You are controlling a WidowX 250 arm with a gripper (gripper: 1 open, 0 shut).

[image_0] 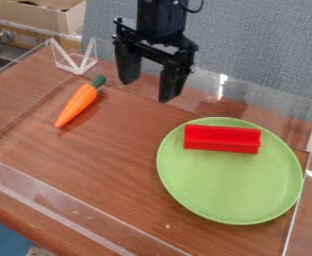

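Note:
My black gripper (148,78) hangs at the top middle, open, its two fingers spread with nothing between them. Below it to the left, an orange carrot with a green top (79,104) lies on the wooden table. At the right, a red block (222,138) lies on a green plate (226,191), toward the plate's back half.
Clear low walls edge the table (105,180), with white brackets (73,63) at the corners. A cardboard box (32,12) sits beyond the back left, and a grey surface fills the back. The middle and front left of the table are bare.

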